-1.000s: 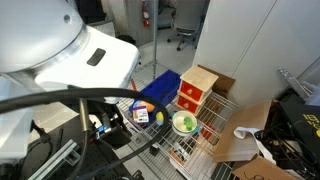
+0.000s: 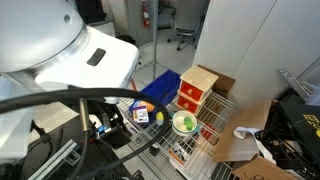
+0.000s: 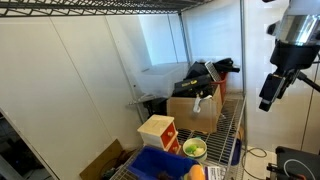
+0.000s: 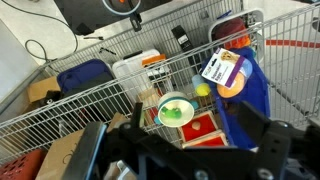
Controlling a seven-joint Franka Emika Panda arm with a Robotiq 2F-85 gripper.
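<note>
My gripper is open, its dark fingers spread at either side of the lower wrist view. Between and beyond them, a white bowl [image 4: 175, 109] with something green inside sits on a wire rack. No object shows held. The same bowl [image 2: 184, 122] stands right of centre in exterior view 1, near a wooden box with red drawers [image 2: 194, 88]. A blue bin [image 4: 238, 128] lies to the bowl's right in the wrist view. Near it are an orange item [image 4: 234, 82] and a small yellow one [image 4: 203, 89].
An open cardboard box [image 2: 243, 131] stands on the rack, with a black pile [image 3: 207, 77] above it in exterior view 2. White containers [image 4: 139, 68] and a dark blue bin [image 4: 84, 76] lie along the rack's upper side in the wrist view. Wire bars show between things.
</note>
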